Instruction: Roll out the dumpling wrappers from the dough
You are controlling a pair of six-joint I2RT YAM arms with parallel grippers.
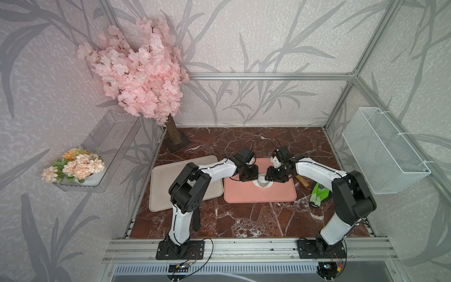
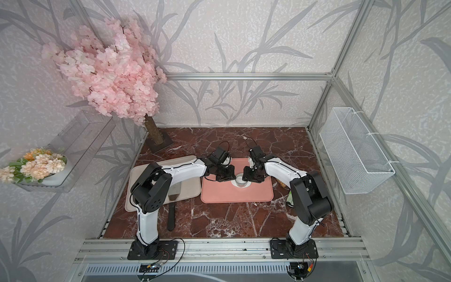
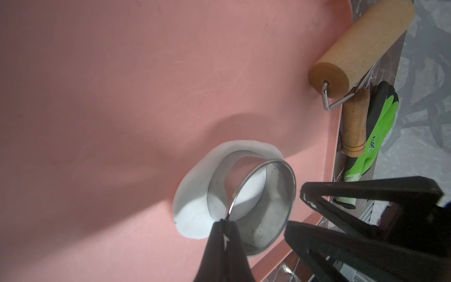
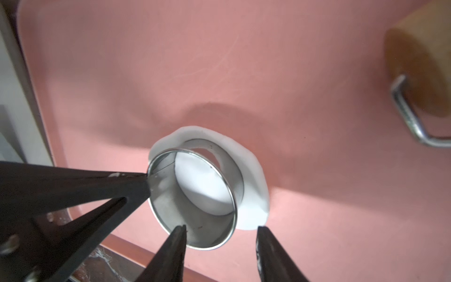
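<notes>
A flat white piece of dough (image 3: 190, 211) lies on the pink tray (image 3: 117, 94). Standing in it is a round metal cutter (image 4: 185, 216), open at the top, with dough visible inside. My left gripper is shut at the cutter's rim, and the thin edge runs in between its fingertips. On the opposite side of the cutter, my right gripper stands open, its fingers parted close to the rim with nothing held. The wooden rolling pin (image 3: 364, 44) rests at the tray's far right edge.
Right of the tray lies a green and black glove (image 1: 320, 192). To the left stand a beige tray (image 1: 162, 188) and a spatula with a black handle (image 2: 171, 216). Around the dough, the pink tray is clear.
</notes>
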